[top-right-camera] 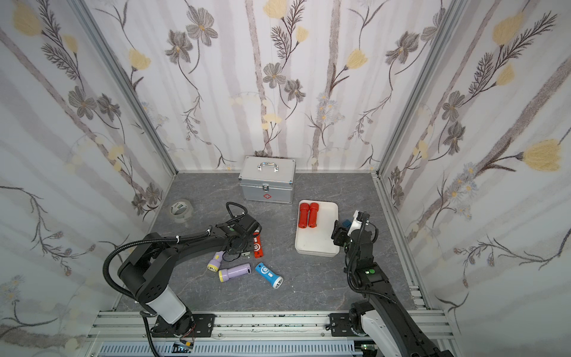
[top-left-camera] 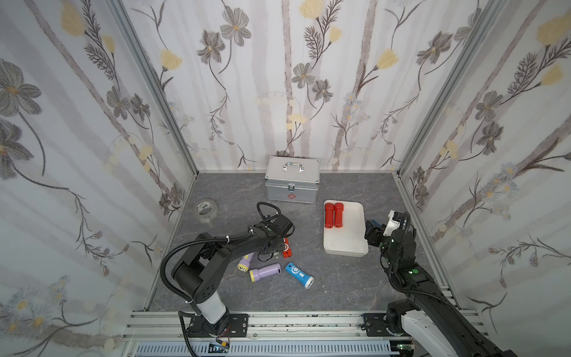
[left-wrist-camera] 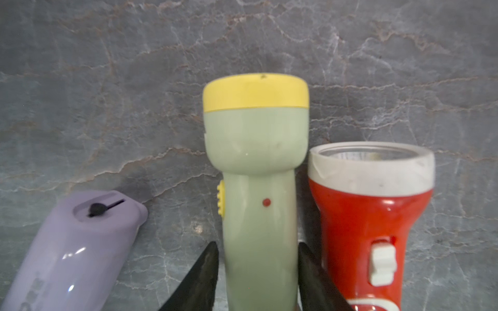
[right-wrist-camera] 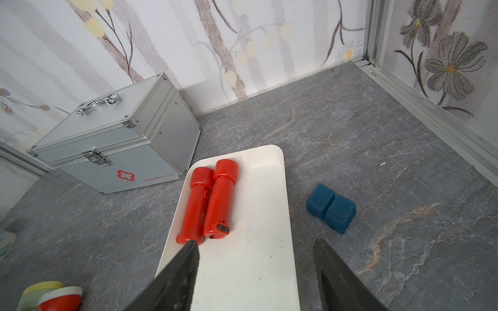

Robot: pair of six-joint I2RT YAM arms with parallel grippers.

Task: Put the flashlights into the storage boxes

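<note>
Two red flashlights (right-wrist-camera: 193, 212) lie side by side along the left wall of the white tray (right-wrist-camera: 254, 264), near its back. My right gripper stands open beside the tray's right edge, nothing between its fingers. In the left wrist view a pale green flashlight (left-wrist-camera: 259, 223) with a yellow rim lies on the table. My left gripper straddles its body, fingers open, a thin gap showing on the left side. Touching distance to its right is a red flashlight (left-wrist-camera: 358, 217) with a white rim. A purple flashlight (top-left-camera: 265, 272) and a blue flashlight (top-left-camera: 299, 275) lie nearer the front.
Another purple flashlight (top-left-camera: 245, 261) lies partly under the left arm. A silver first-aid case (top-left-camera: 292, 181) stands at the back, a tape roll (top-left-camera: 206, 210) at the left. Blue blocks (right-wrist-camera: 332, 207) sit right of the tray. The tray's right and front parts are empty.
</note>
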